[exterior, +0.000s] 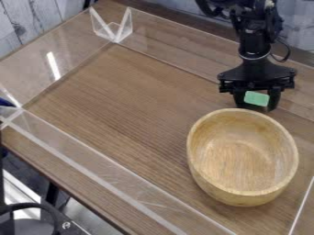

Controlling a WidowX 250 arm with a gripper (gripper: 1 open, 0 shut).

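My black gripper [255, 94] reaches down from the top right, shut on a small green block [256, 99], just behind a large round wooden bowl [241, 184] at the lower right. Whether the block rests on the table or hangs just above it I cannot tell.
The wooden table [110, 110] is mostly clear across the middle and left. A small clear V-shaped piece [113, 27] stands at the back left. Black objects lie at the lower left edge.
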